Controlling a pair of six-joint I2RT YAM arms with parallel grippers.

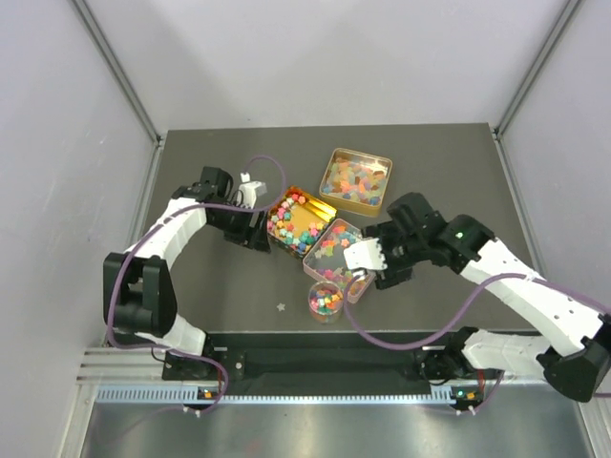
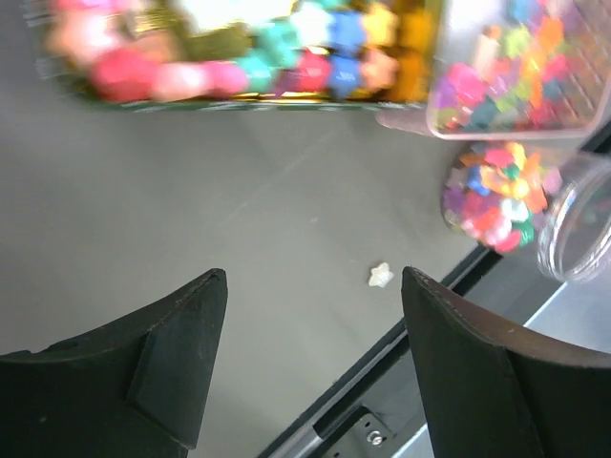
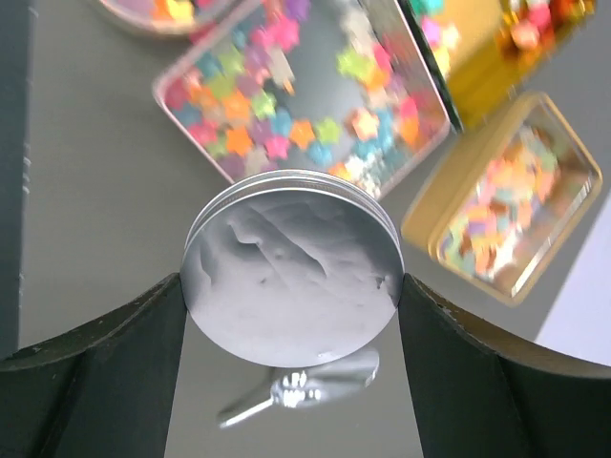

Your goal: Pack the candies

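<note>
A clear round jar (image 1: 326, 301) of colourful candies stands upright and uncovered near the table's front edge; its open rim (image 2: 578, 229) shows in the left wrist view. My right gripper is shut on a silver round lid (image 3: 292, 277), held by its sides above the table. From above, the right arm hides the lid and the right part of the pink-rimmed candy tray (image 1: 329, 243). Left of the gold box (image 1: 298, 229) with its candies, my left gripper stands open and empty. A lone pale star candy (image 2: 381, 275) lies on the table.
A second gold box (image 1: 355, 181) with star candies sits at the back. A metal scoop (image 3: 329, 382) lies on the table on the right side, hidden from above by the right arm. Free table lies at the front left and back left.
</note>
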